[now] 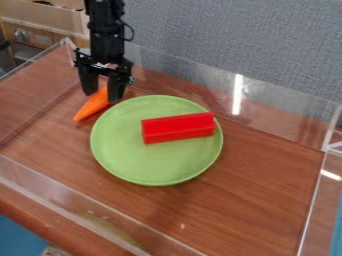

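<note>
The black gripper (pixel 102 81) is low over an orange carrot (pixel 90 105) at the back left of the wooden table, its fingers around the carrot's upper part. Whether they touch it is too small to tell. A red block (pixel 178 127) lies on a green plate (pixel 147 165) right of the carrot.
Clear barriers edge the table (pixel 247 200), with a grey wall (pixel 241 50) behind. A cardboard box (pixel 34 14) is beyond the back left. The right and front parts of the table are bare.
</note>
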